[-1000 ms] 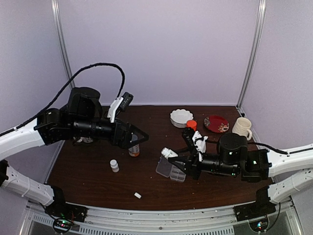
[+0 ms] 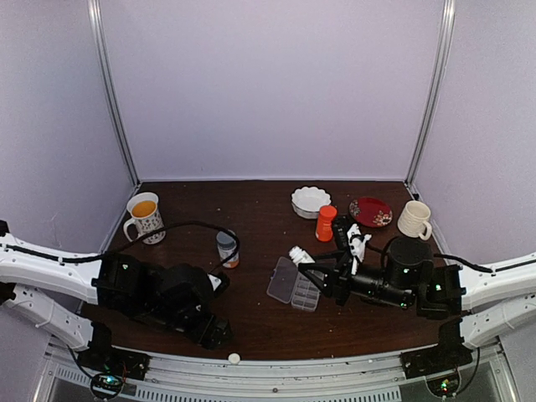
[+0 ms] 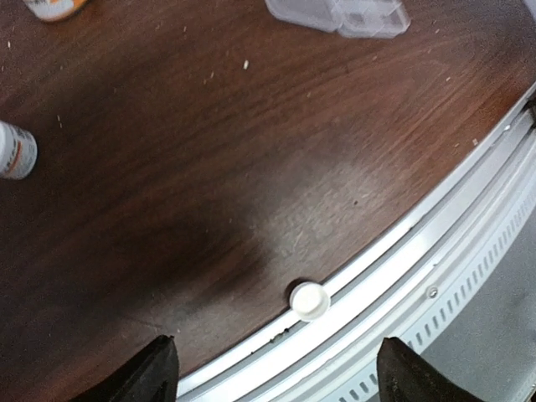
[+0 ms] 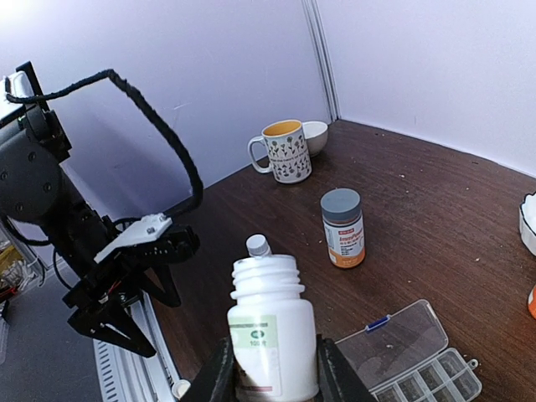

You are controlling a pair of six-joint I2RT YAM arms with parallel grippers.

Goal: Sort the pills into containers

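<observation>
My right gripper is shut on a white bottle, which is tilted and shows an uncapped, threaded neck. Below it lies the clear pill organiser, lid folded open to the left; its compartments look empty. A round white cap rests at the table's front edge, against the metal rail. Over the front left, my left gripper has its fingers apart, nothing between them, with the cap ahead of them. A second small white bottle stands capped; the left arm hides it from above. No loose pills can be made out.
A grey-lidded bottle stands mid-table, and an orange bottle is behind the right gripper. Along the back are a patterned mug, white bowl, red plate and cream mug. The front centre is clear.
The left gripper has come down and toward the front edge. The white cap has moved from the tabletop to the front rail. My right gripper, still holding its bottle, has shifted slightly right.
</observation>
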